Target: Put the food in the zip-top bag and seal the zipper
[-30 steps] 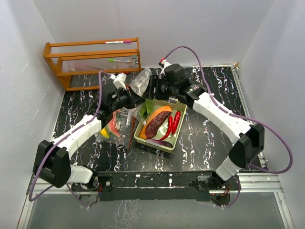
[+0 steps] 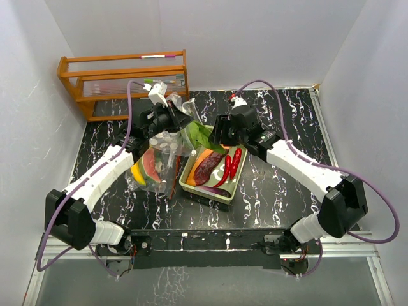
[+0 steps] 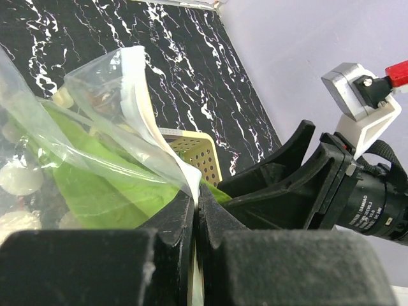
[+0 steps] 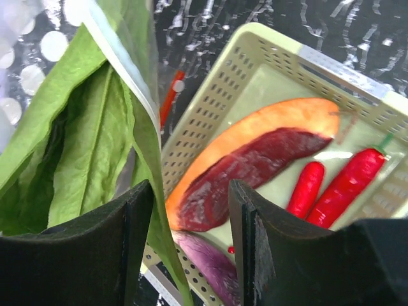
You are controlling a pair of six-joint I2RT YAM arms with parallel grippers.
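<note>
My left gripper [image 2: 182, 121] is shut on the white edge of a clear zip bag [image 3: 102, 146], which holds green leafy food [image 2: 201, 135]. My right gripper is open beside it, with the leaf's pale edge near its left finger. Below in the perforated tray [image 2: 210, 195] lie an orange-and-dark food [image 4: 255, 159], red chilies [image 4: 350, 185] and a long purple vegetable [image 4: 207, 261]. Another bag with watermelon [image 2: 150, 164] and yellow food lies left of the tray.
A wooden rack [image 2: 121, 70] with pens stands at the back left. The marble table is clear right and front of the tray. Walls enclose the sides.
My right gripper has moved back from the bag, slightly right and lower toward the tray. My left gripper has shifted up and slightly back with the bag. More of the green food shows over the tray.
</note>
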